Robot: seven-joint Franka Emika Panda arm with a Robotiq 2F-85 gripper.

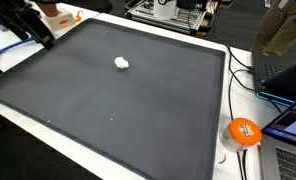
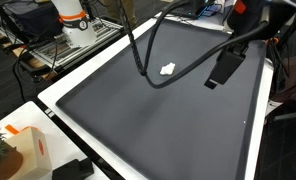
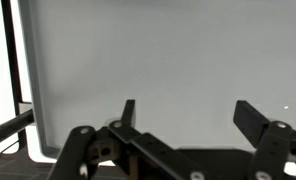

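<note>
A small white crumpled-looking item [image 1: 121, 62] lies on the dark grey tray [image 1: 138, 110], toward its back edge. In exterior view 2 the same white item [image 2: 168, 69] rests to the left of my gripper [image 2: 212, 84], with a clear gap between them. My gripper stands open in the wrist view: its two black fingers are wide apart, with only bare tray surface seen between and beyond them. The white item does not show in the wrist view. In exterior view 1 the arm is at the upper left, partly cut off.
An orange-lidded jar [image 1: 241, 134] stands right of the tray beside a laptop [image 1: 286, 150]. A potted plant [image 2: 0, 152] is at the lower left of exterior view 2. Cables loop in front of that camera. Most of the tray is bare.
</note>
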